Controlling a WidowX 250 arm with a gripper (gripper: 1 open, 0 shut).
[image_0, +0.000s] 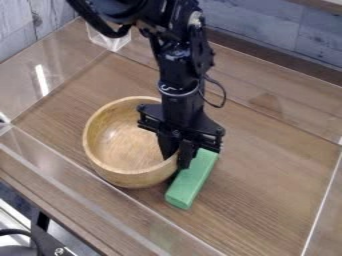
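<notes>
A tan wooden bowl (112, 140) sits on the wooden table, left of centre. My black gripper (179, 148) is down at the bowl's right side, its fingertips at or just inside the rim; what lies between them is hidden by the gripper body. A green rectangular block (191, 183) lies on the table to the right of the bowl, partly behind the gripper at its upper end.
The bare table (267, 160) is mostly clear to the right and at the upper left. A clear plastic container (112, 30) stands at the back left. A grey wooden wall runs along the back left, and a dark cable is at the lower left.
</notes>
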